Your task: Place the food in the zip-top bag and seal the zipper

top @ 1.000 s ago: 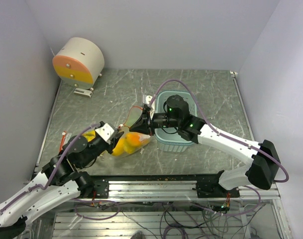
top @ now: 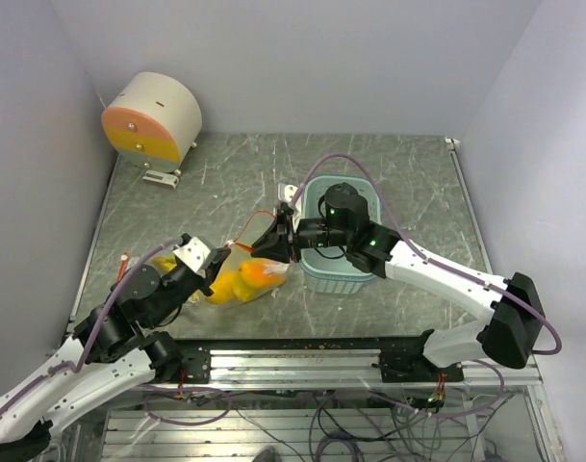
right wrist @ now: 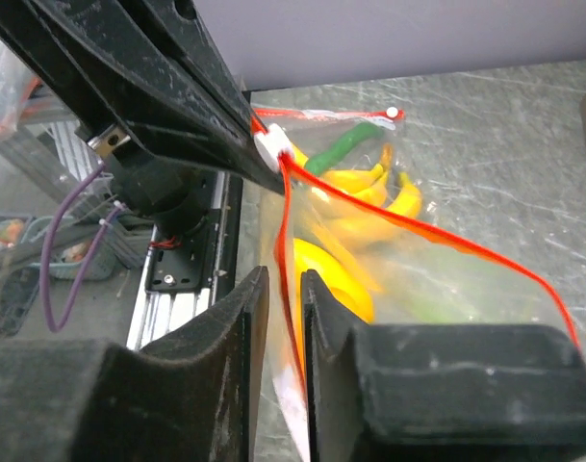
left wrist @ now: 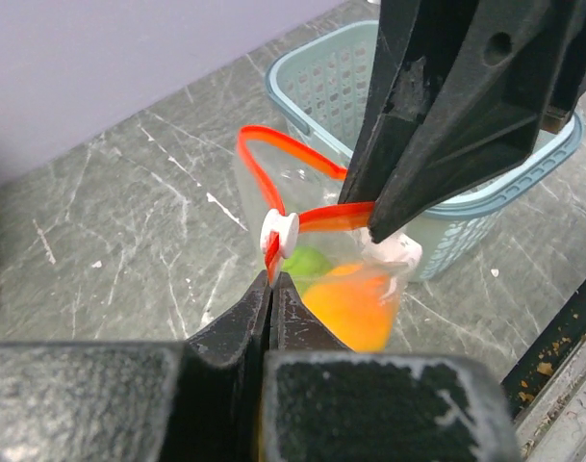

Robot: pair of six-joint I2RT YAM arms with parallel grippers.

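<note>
The clear zip top bag (top: 249, 284) with its orange zipper and white slider (left wrist: 279, 231) lies between both grippers, holding yellow, orange and green food pieces, among them bananas (right wrist: 374, 192) and a green item (right wrist: 336, 149). My left gripper (top: 225, 252) is shut on the zipper end by the slider. My right gripper (top: 256, 250) reaches in from the right, part open, with the orange zipper edge running between its fingers in the right wrist view.
A mint plastic basket (top: 341, 284) stands behind the right arm. A cream box with orange and yellow front (top: 153, 111) is at the back left. The back middle of the grey table is clear.
My left gripper has shifted slightly left and down in the top view, drawing the zipper with it. The right gripper has barely moved.
</note>
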